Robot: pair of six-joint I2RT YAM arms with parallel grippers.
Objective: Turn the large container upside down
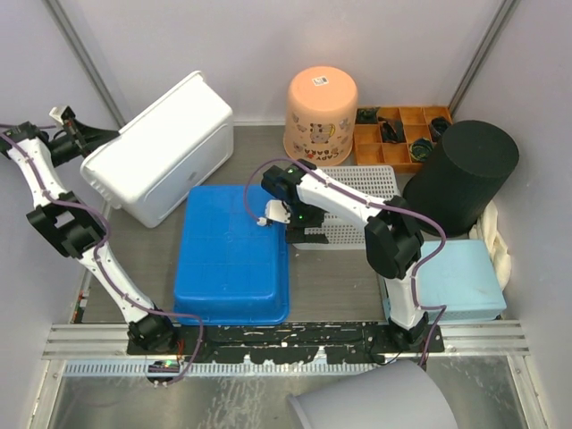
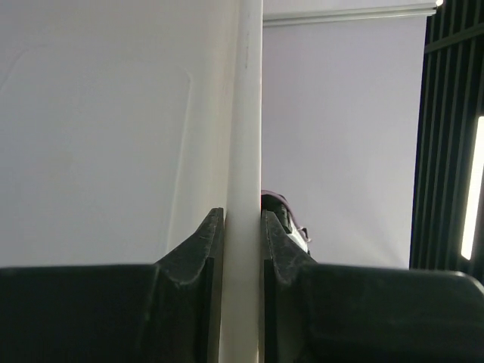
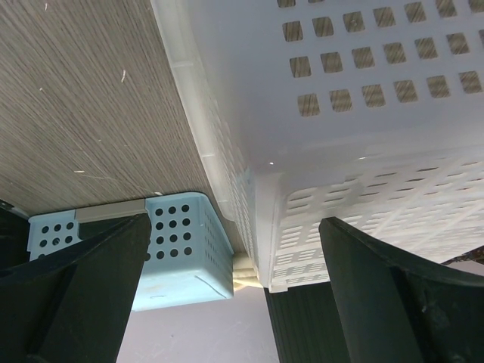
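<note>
The large white container (image 1: 170,138) lies tilted at the back left in the top view, its closed outer faces showing. My left gripper (image 1: 79,138) is at its left end. In the left wrist view the container's rim (image 2: 243,136) runs between the two dark fingers, which are close to it on both sides. Much of the container's inner side is hidden from above. Over the left part of the white perforated basket (image 3: 302,144), my right gripper stands open with nothing between its fingers.
A blue bin (image 1: 230,255) lies just right of and in front of the white container. Farther right stand an orange bucket (image 1: 321,116), an orange divided tray (image 1: 413,121), a black bin (image 1: 462,174) and a light blue box (image 1: 447,279). Walls close in the left and back.
</note>
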